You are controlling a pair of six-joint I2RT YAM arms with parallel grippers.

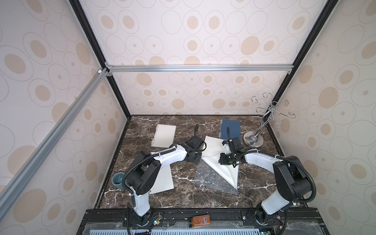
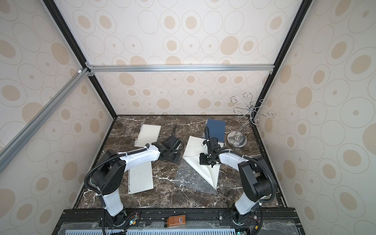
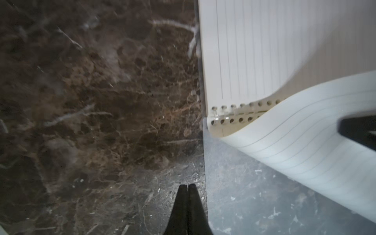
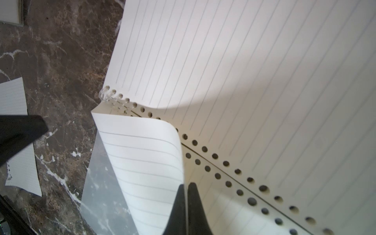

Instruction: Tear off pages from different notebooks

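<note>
An open lined notebook (image 2: 192, 145) lies right of centre with a translucent sheet (image 1: 211, 180) at its front. Its curled page (image 4: 141, 156) is folded back from the punched binding edge, and my right gripper is shut on this page's edge. My left gripper is shut, nothing seen between its fingers, above the table just left of that notebook. A loose white page (image 2: 140, 178) lies front left, partly under the left arm. A cream notebook (image 1: 163, 134) and a blue notebook (image 1: 230, 128) lie at the back.
A chrome stand (image 1: 252, 141) is at the back right. A teal cup (image 1: 117, 180) sits by the left edge. The brown marble table (image 1: 184, 186) has bare room at front centre and between the back notebooks.
</note>
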